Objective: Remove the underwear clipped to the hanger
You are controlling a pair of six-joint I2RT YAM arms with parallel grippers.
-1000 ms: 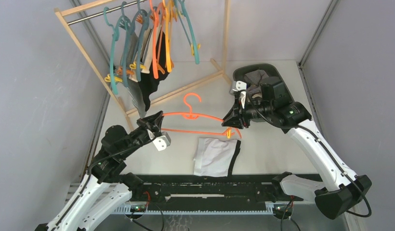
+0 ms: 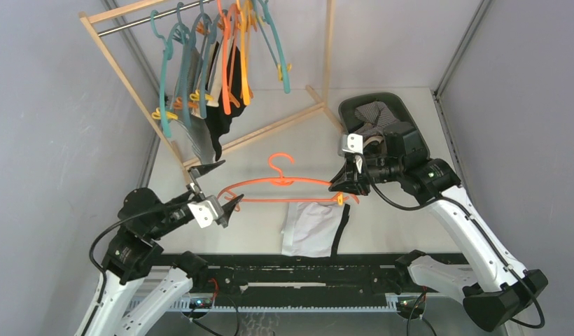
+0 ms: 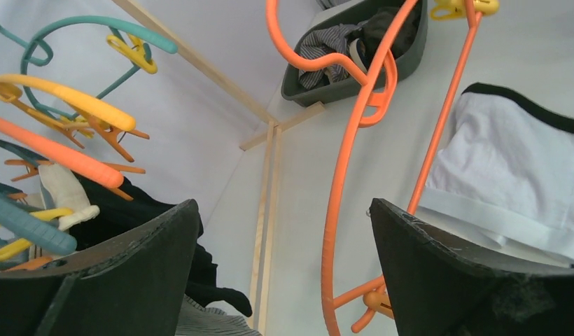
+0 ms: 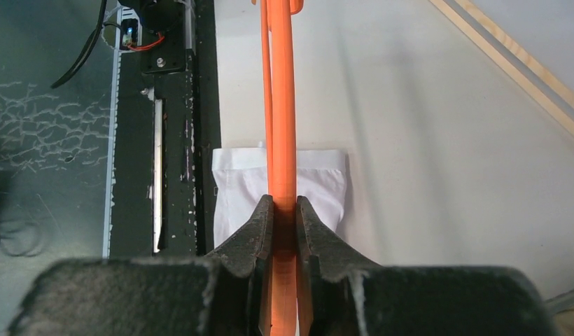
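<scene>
An orange hanger (image 2: 253, 183) is held in the air above the table, its hook toward the rack. My right gripper (image 2: 336, 187) is shut on its right shoulder; in the right wrist view the orange bar (image 4: 284, 126) runs between the fingertips. Near the hanger's left end, my left gripper (image 2: 232, 180) stands wide open with empty fingers. In the left wrist view the hanger (image 3: 340, 175) passes close to the right-hand finger (image 3: 452, 273). White underwear with a black waistband (image 2: 309, 227) lies flat on the table, apart from the hanger. A yellow clip (image 2: 340, 199) sits near the hanger's right end.
A wooden rack (image 2: 123, 77) at the back left carries several hangers, some with dark and grey clothes. At the back right stands a dark green basket (image 2: 348, 110) with clothes inside. Free table lies right of the underwear.
The left gripper, earlier shut at the hanger's left end, has opened and backed away to the left. Held by the right gripper, the hanger has shifted slightly right and toward the front.
</scene>
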